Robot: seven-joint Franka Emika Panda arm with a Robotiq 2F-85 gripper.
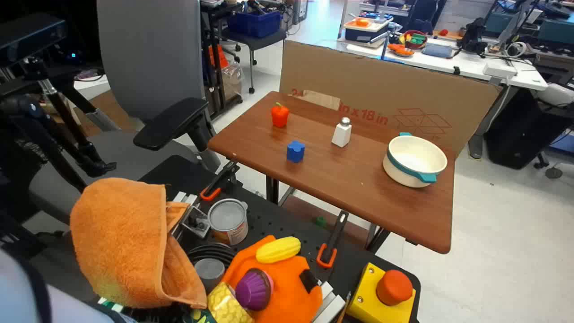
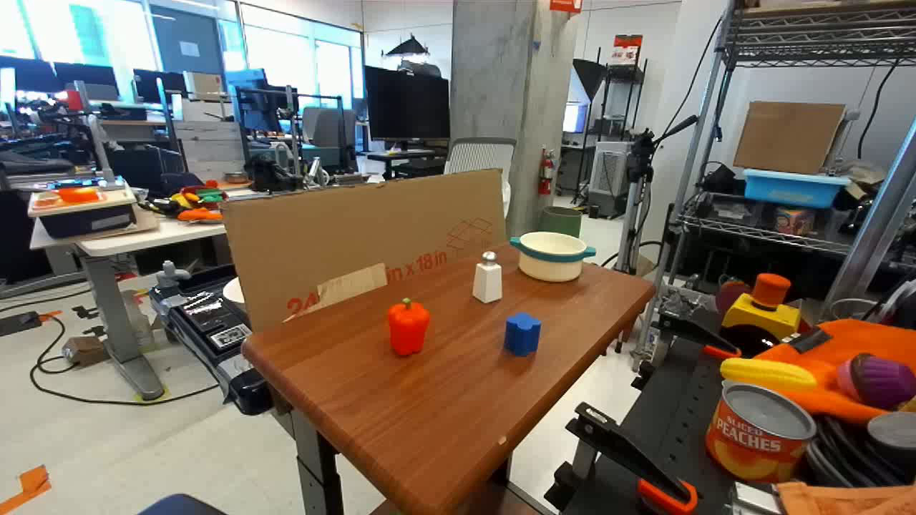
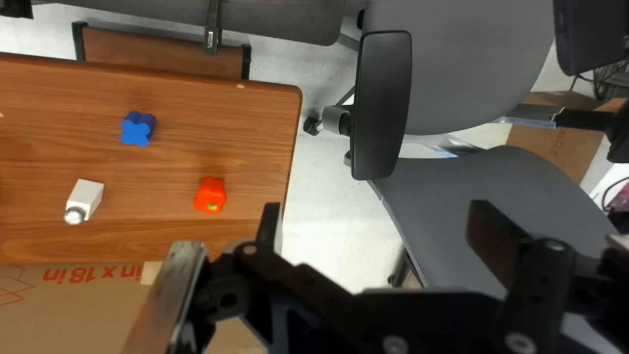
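Observation:
My gripper shows only in the wrist view, its fingers spread wide with nothing between them. It hangs high, off the end of the brown table [image 1: 344, 167]. On that table stand an orange-red bell pepper [image 1: 279, 115], a blue flower-shaped block [image 1: 295, 151], a white shaker with a metal top [image 1: 342, 133] and a cream pot with teal handles [image 1: 411, 160]. In the wrist view the pepper [image 3: 210, 195] lies left of the fingers, nearest to them; farther left are the block [image 3: 137, 128] and the shaker [image 3: 83, 200]. The pot is outside that view.
A cardboard sheet [image 2: 369, 223] stands along one long side of the table. Opposite is a black cart bearing an orange towel [image 1: 121, 237], a peaches can [image 2: 761, 433] and a toy corn [image 1: 278, 250]. A grey office chair [image 3: 501, 206] lies below my gripper. Bare tabletop separates the objects.

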